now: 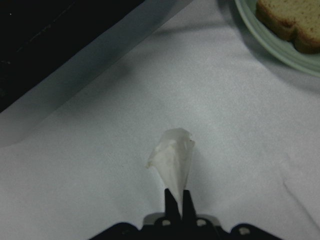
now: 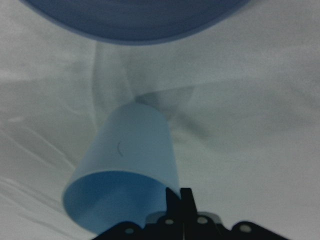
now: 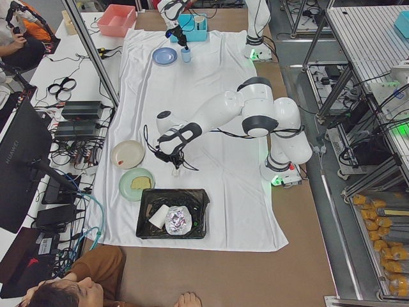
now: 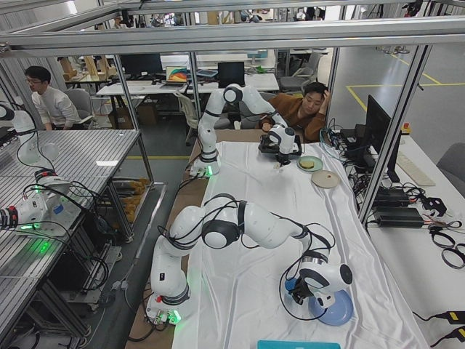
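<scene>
My left gripper is shut on a crumpled, thin white tissue-like piece (image 1: 172,152), above the cloth beside the black tray (image 3: 151,231) and the green plate (image 3: 128,195) with a bread slice (image 1: 290,20). In the right wrist view my right gripper is shut on the rim of a light blue cup (image 2: 130,140), which tilts near the blue plate (image 2: 140,39).
A beige plate (image 3: 127,150) is beside the green one. The black tray holds a foil-covered item (image 3: 178,220) and a white cup lying on its side. A cyan container (image 3: 199,35) stands at the far end. The cloth's middle is clear.
</scene>
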